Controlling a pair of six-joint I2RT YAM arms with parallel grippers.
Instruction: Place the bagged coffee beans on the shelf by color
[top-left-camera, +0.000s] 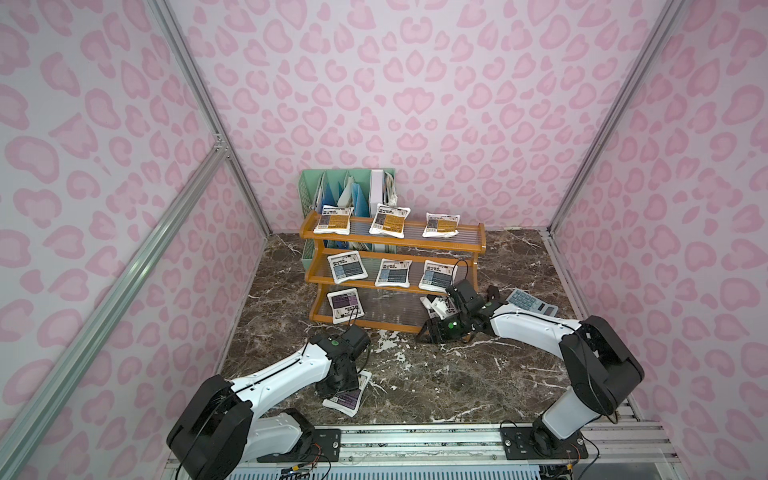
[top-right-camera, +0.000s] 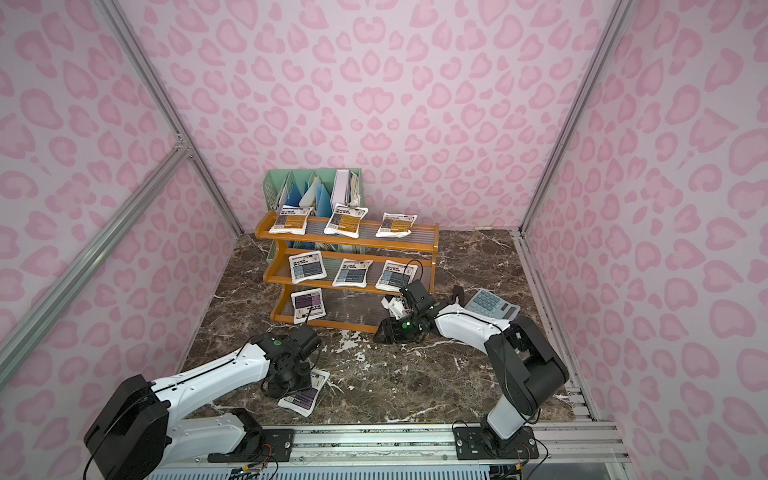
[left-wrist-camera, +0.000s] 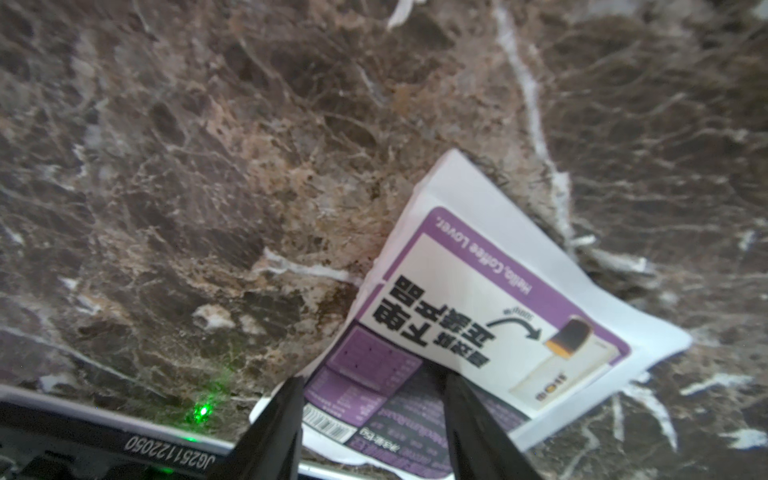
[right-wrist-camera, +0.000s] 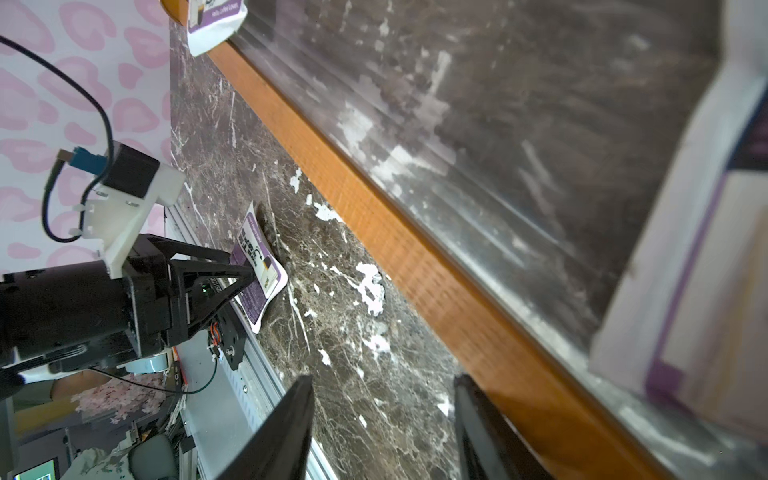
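Observation:
A bag with a purple label (left-wrist-camera: 464, 320) lies flat on the table at the front left. My left gripper is over its near end, with fingers apart and the label showing between them; whether they touch it is unclear. The wooden shelf (top-left-camera: 392, 324) has three tiers: yellow-label bags (top-left-camera: 389, 220) on top, blue-grey-label bags (top-left-camera: 393, 273) in the middle. On the bottom tier, one purple-label bag (top-left-camera: 345, 305) leans at the left. Another purple-label bag (right-wrist-camera: 720, 280) sits at the right, partly hidden from above by the right arm. My right gripper is open and empty beside the bottom ledge.
Behind the shelf is a green file holder (top-left-camera: 312, 184) with folders. A calculator (top-left-camera: 532, 302) lies to the right, behind the right arm. The bottom tier's middle is bare, and the central table in front of the shelf is clear.

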